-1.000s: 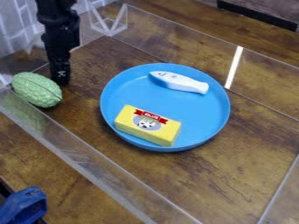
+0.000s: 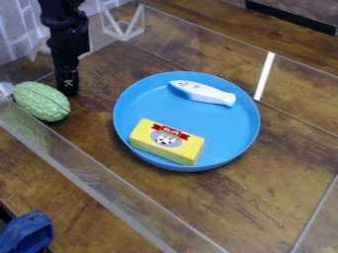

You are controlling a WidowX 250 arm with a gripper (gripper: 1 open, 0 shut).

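Note:
My black gripper (image 2: 66,61) hangs at the upper left, open, above and behind a pale green melon-like object (image 2: 42,102) lying on the wooden table. A blue plate (image 2: 224,133) holds a white fish-shaped item (image 2: 201,92) at its back and a yellow box with a red label (image 2: 166,141) at its front.
A blue object (image 2: 24,234) lies at the lower left corner. Clear plastic edging runs along the left side. The wooden table (image 2: 278,208) is bare to the right and front of the plate.

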